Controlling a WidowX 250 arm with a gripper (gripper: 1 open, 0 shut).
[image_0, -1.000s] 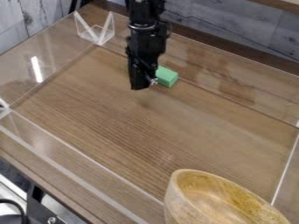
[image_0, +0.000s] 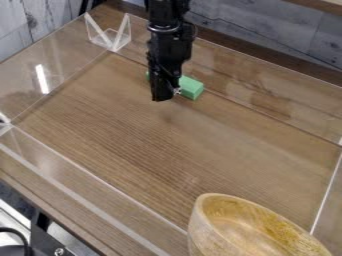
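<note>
My black gripper (image_0: 164, 88) hangs from the arm at the upper middle of the camera view, over the wooden table (image_0: 160, 170). Just right of it, partly behind it, a green block (image_0: 190, 87) lies on the table. The fingertips are small and dark, so I cannot tell whether they are open or shut, or whether they touch the block.
A large pale yellow bowl (image_0: 247, 225) sits at the front right. A dark grey wall runs along the back. White frame-like fixtures stand at the back left and left edge. The middle and left of the table are clear.
The gripper has shifted very slightly to the right, and a little of the green block now shows to the left of it too.
</note>
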